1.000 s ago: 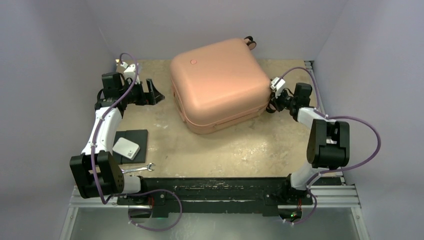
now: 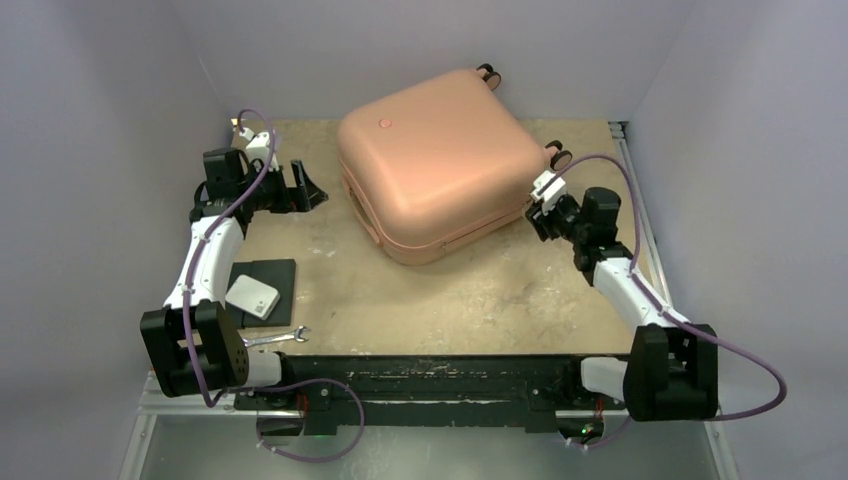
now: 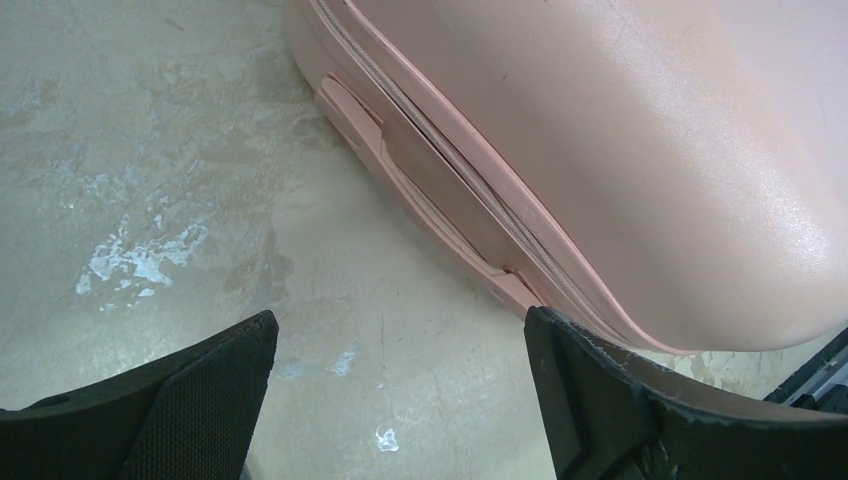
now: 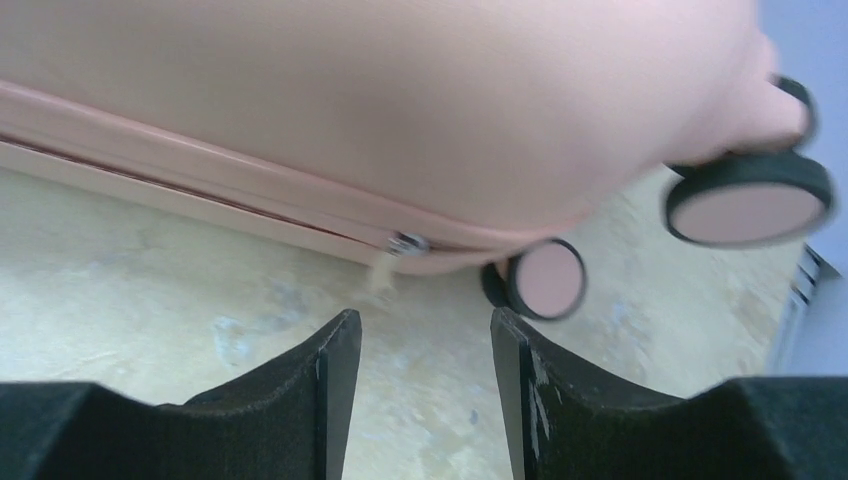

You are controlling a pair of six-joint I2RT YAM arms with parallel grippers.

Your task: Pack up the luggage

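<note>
A pink suitcase [image 2: 435,160] lies on its side, closed, angled across the back of the table. In the left wrist view its side handle [image 3: 420,200] runs beside the zipper seam. My left gripper [image 2: 306,196] hangs left of that handle, apart from it, open with nothing between its fingers. My right gripper [image 2: 540,222] is by the suitcase's right end, open, below a zipper pull [image 4: 406,243] and two wheels [image 4: 548,280] in the blurred right wrist view.
A dark flat pad [image 2: 280,305] with a white slab [image 2: 252,296] and a wrench [image 2: 290,334] lie at front left. The front middle of the table [image 2: 430,310] is clear; walls close in on three sides.
My right arm has drawn back toward the front, its gripper slightly left, away from the wheel. The suitcase has turned slightly since a second ago, its right end moving toward the back.
</note>
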